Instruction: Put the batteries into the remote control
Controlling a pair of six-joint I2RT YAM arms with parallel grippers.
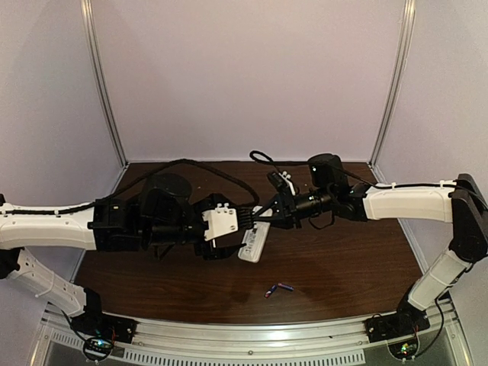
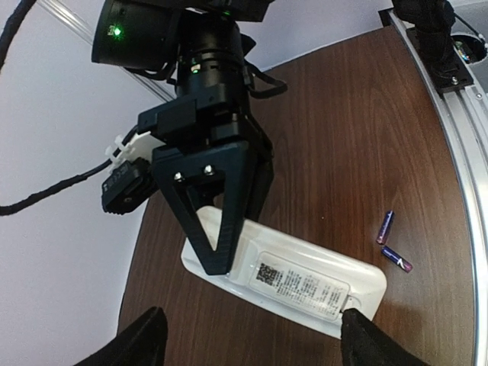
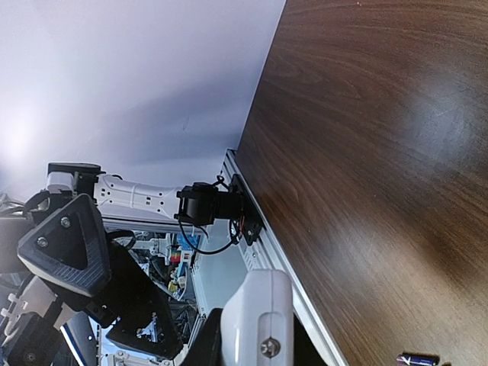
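Observation:
The white remote control point(image 1: 253, 244) is in the air above the table, my right gripper shut on its end; its labelled face point(image 2: 301, 286) shows in the left wrist view, and its narrow end point(image 3: 256, 320) in the right wrist view. My left gripper is open, its fingers at the bottom of its wrist view, either side of and below the remote, beside it. Two batteries point(image 2: 385, 227) lie on the table below, near the front edge; they also show small in the top view.
The brown table point(image 1: 160, 290) is otherwise clear. Pale walls surround it at the back and sides, and a metal rail point(image 1: 252, 335) runs along the front edge.

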